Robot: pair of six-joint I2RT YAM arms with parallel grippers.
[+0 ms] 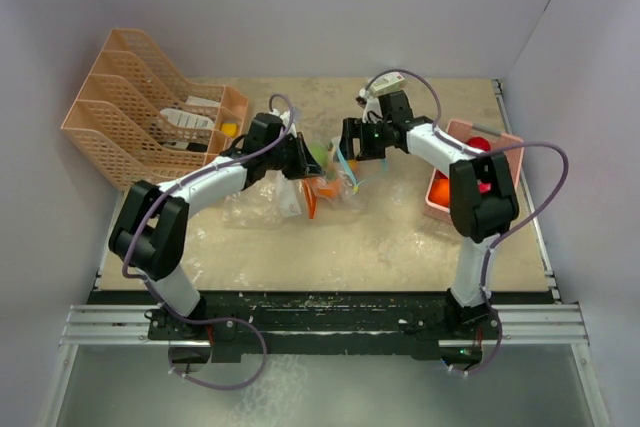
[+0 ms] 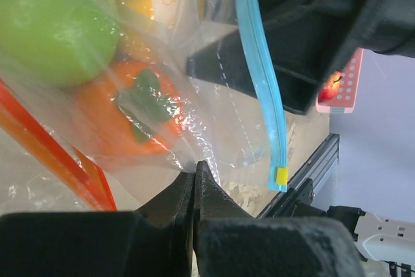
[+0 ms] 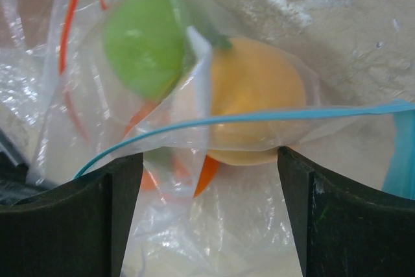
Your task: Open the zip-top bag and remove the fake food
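Note:
The clear zip top bag (image 1: 338,187) lies mid-table, holding green (image 3: 146,43), orange (image 2: 104,121) and pale orange-yellow (image 3: 253,82) fake food. Its blue zip strip (image 2: 266,89) runs by my right gripper (image 1: 355,142), which is open over the bag, film and food between its fingers in its wrist view. My left gripper (image 1: 305,172) is shut at the bag's near-left side, its tips against the film; whether it pinches film is unclear.
A peach-coloured slotted rack (image 1: 140,117) stands at the left. A pink basket (image 1: 445,207) with red and orange items is at the right. A small pale box (image 1: 390,81) is at the back. The front table is clear.

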